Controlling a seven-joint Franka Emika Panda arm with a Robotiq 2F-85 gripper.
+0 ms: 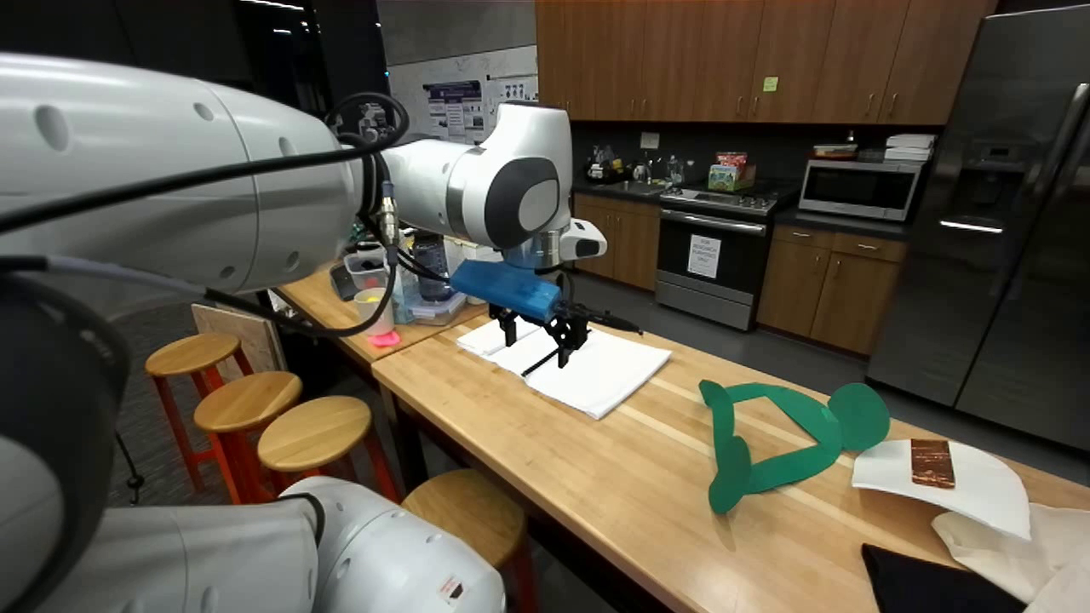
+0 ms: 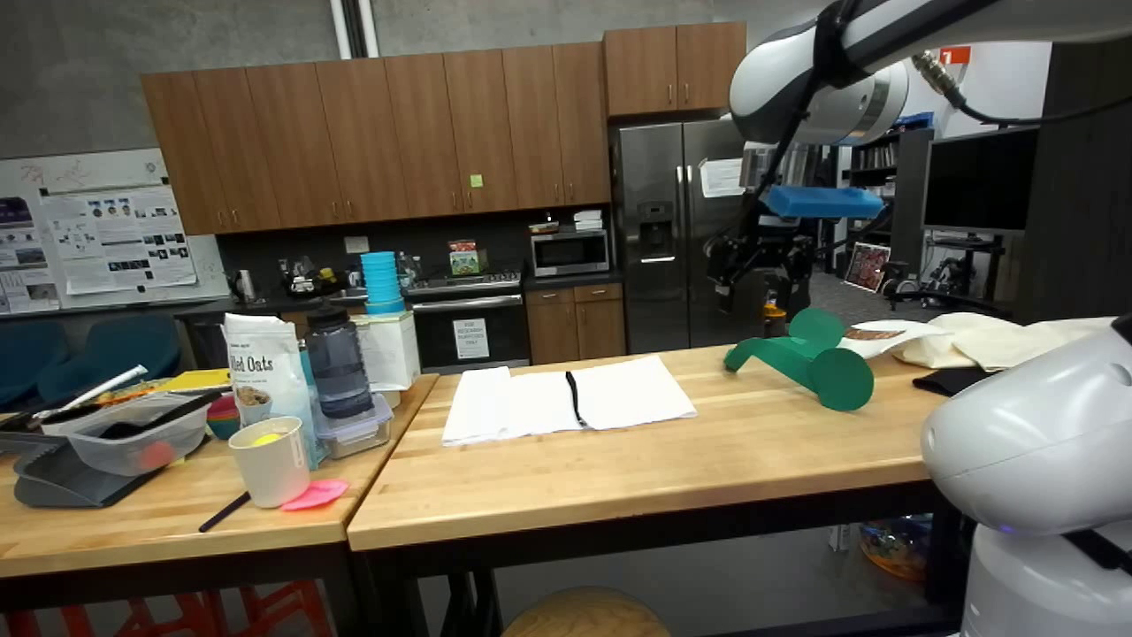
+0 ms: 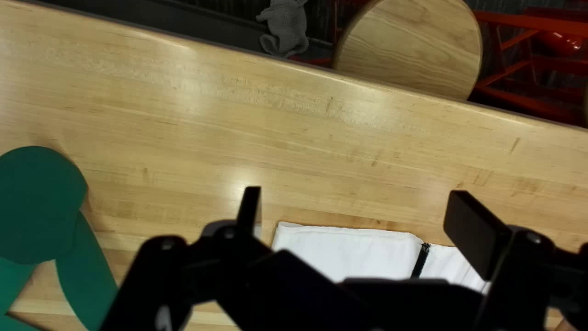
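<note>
My gripper is open above the table, its two dark fingers wide apart with nothing between them. In exterior view 1 the gripper (image 1: 536, 342) hangs in front of a folded white cloth (image 1: 603, 373); exterior view 2 shows the gripper (image 2: 755, 287) high over the table. A black strip (image 2: 575, 399) lies across the white cloth (image 2: 509, 403). The wrist view has part of the cloth (image 3: 342, 248) low in the picture, partly behind the gripper. A green cut-out shape with round ends (image 1: 792, 465) rests on the bare wood, away from the gripper.
A curved white piece with a copper patch (image 1: 981, 490), a cream cloth (image 2: 1008, 338) and a black cloth (image 1: 930, 582) lie at one end of the table. On the adjoining table stand a cup (image 2: 271, 467), a pouch (image 2: 265, 372) and a plastic bin (image 2: 138, 435). The table's middle (image 1: 582, 460) is clear.
</note>
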